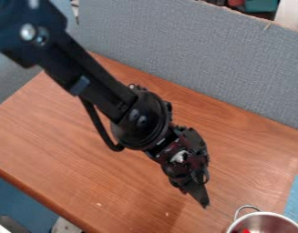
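Observation:
My black gripper [198,189] points down over the wooden table [78,146], right of centre in the view, its tips just up and left of a steel pot [272,223]. The fingers look closed together, and I see nothing between them. The pot is cut off at the lower right corner, with a wire handle and something red inside.
A grey padded barrier [188,59] runs along the back of the table. A strip of blue tape [296,194] lies at the right. The table's left and middle are clear. Some clutter shows beyond the lower left edge and behind the barrier.

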